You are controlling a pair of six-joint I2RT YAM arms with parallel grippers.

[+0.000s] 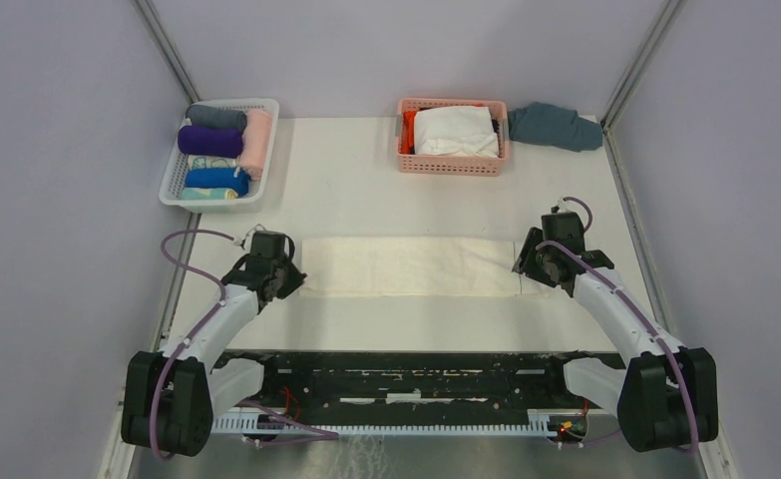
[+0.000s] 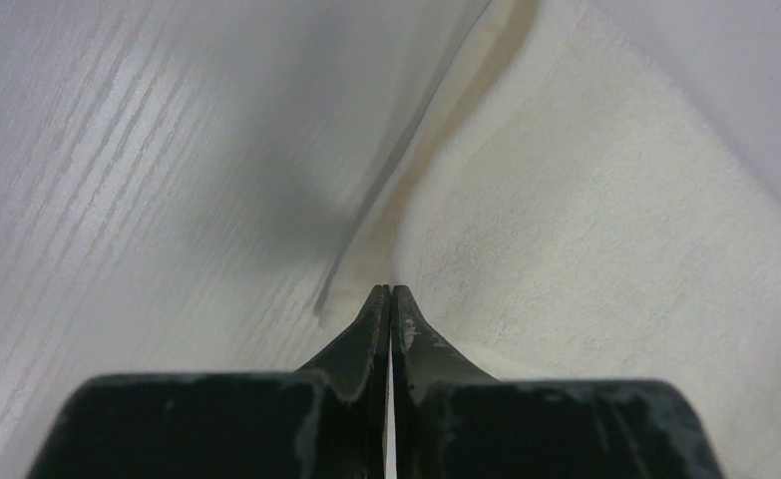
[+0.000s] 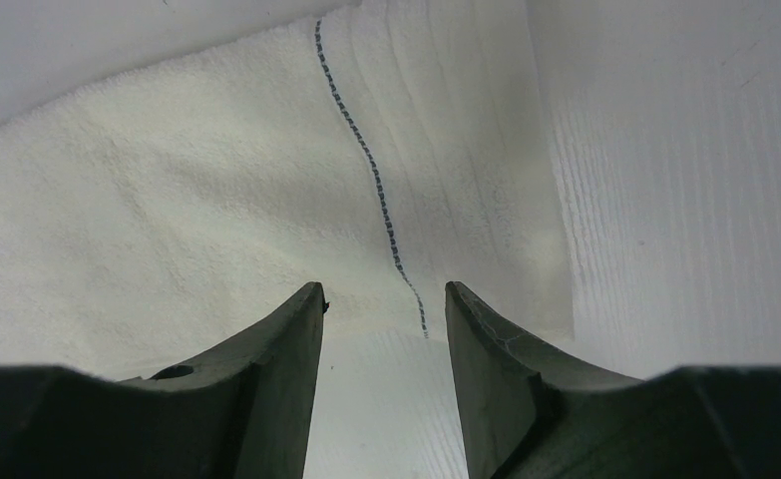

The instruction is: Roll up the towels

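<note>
A cream towel (image 1: 406, 266) lies flat in a long strip across the middle of the table, with a dark stitched line near its right end (image 3: 486, 200). My left gripper (image 1: 296, 279) is at the towel's left end, fingers shut over a corner of the cloth (image 2: 605, 200); whether cloth is pinched between them is hard to see. My right gripper (image 1: 523, 261) hangs open over the towel's right end, nothing between its fingers.
A white basket (image 1: 256, 200) of rolled towels stands at back left. A pink basket (image 1: 451, 169) of folded cloths is at back centre, beside a slate cloth (image 1: 556, 127). Bare table (image 1: 366, 200) lies behind and in front of the towel.
</note>
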